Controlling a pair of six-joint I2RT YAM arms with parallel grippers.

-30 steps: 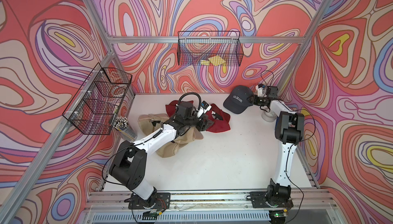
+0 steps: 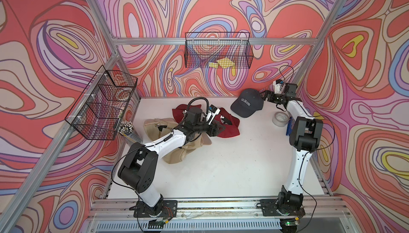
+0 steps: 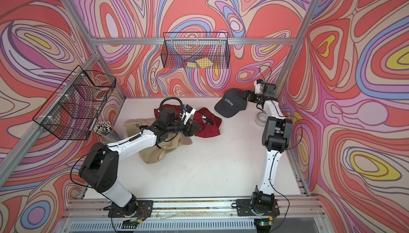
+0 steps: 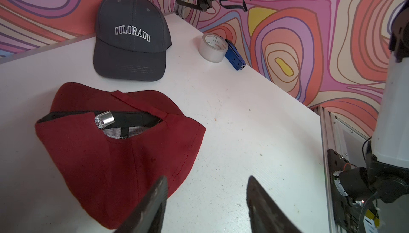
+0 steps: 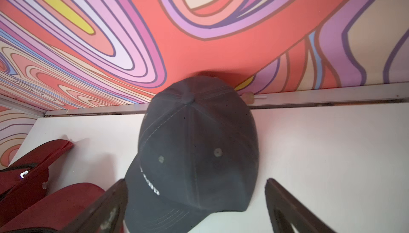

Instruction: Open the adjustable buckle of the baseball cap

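Note:
In the left wrist view a red cap (image 4: pixel 140 160) lies on the table with its back opening upward. A silver buckle (image 4: pixel 104 119) shows at the left of that opening, where the red strap (image 4: pixel 138 104) slants across the right part. Above the table, just in front of this cap, is my left gripper, open and empty. Farther back rests a dark grey COLORADO cap (image 4: pixel 132 32), crown up. My right gripper stands open beside it, near the back wall; the crown (image 5: pixel 193 143) shows beyond its fingers, and neither fingertip visibly grips the fabric.
Beige cloth (image 2: pixel 172 156) is spread under the left arm. A roll of clear tape (image 4: pixel 213 47) and a blue object (image 4: pixel 234 55) lie by the right edge. Wire baskets (image 2: pixel 218 54) hang at the back and left. The table's front middle and right are free.
My right gripper has drawn back and to the right, away from the grey cap, which sits slightly farther left than a second ago. The left gripper has shifted slightly right.

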